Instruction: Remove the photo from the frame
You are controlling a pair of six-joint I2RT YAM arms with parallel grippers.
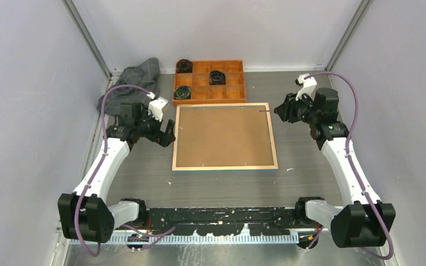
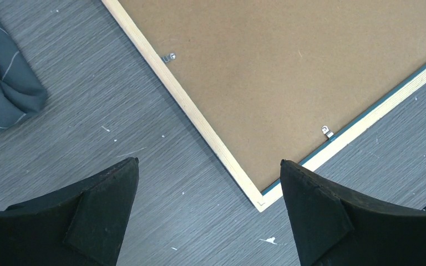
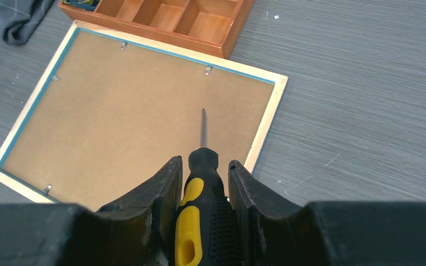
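A wooden frame (image 1: 173, 155) lies back side up on the table, its brown backing board (image 1: 224, 138) facing me; the photo itself is hidden. Small metal clips (image 2: 327, 132) sit along the inner edge of the wood. My right gripper is shut on a black and yellow screwdriver (image 3: 188, 227), whose shaft points out past the fingers, over the board in the right wrist view. At the frame's left side, my left gripper stands open above the table, the frame's corner showing between and beyond its fingers.
Behind the frame, an orange compartment tray (image 1: 199, 80) holds several dark coils. Grey cloth (image 1: 138, 77) is bunched at the back left. Bare table (image 1: 305, 160) lies to the right of the frame and along its front.
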